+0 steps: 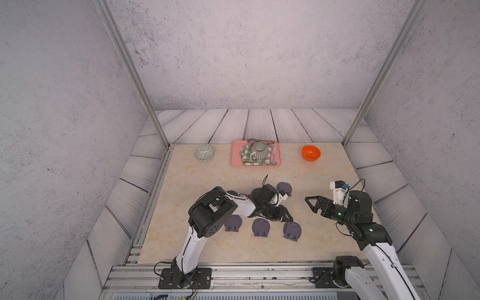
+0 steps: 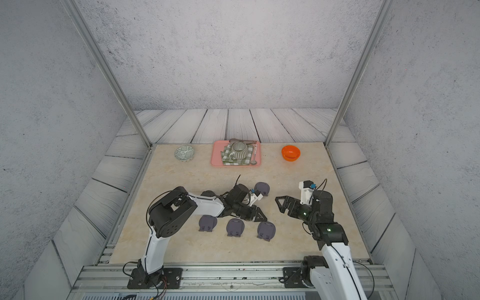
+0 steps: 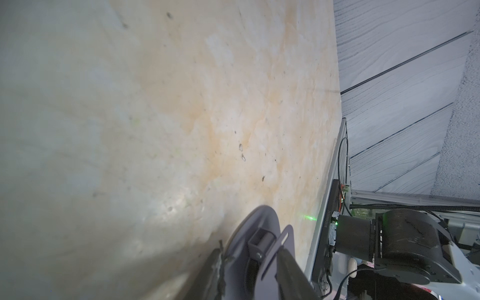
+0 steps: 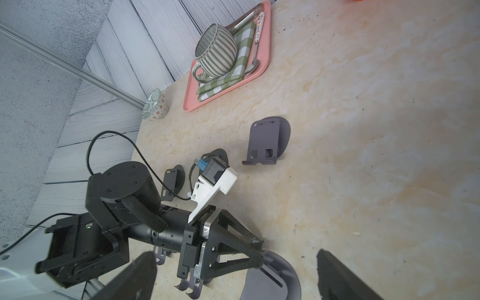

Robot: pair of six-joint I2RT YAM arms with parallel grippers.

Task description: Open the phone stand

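Note:
The front-right phone stand point(image 1: 292, 231), dark purple-grey with a round base, lies low on the table. My left gripper point(image 1: 288, 217) is at its far edge, its fingertips close to the rim in the right wrist view. Seen from the left wrist, the gripper's blurred fingers point(image 3: 214, 272) stand part open on either side of the stand point(image 3: 256, 240), whose plate sits at a slight angle from the base with the hinge block showing. Contact with the stand cannot be made out. Well to the right, my right gripper point(image 1: 311, 204) hangs open and empty above the table.
More phone stands lie nearby: front middle point(image 1: 260, 228), front left point(image 1: 233, 223), back right point(image 1: 285, 188), and others partly behind the left arm. A pink tray point(image 1: 235, 161), a patterned bowl point(image 1: 204, 153) and an orange bowl point(image 1: 311, 153) line the back. Table's right side is clear.

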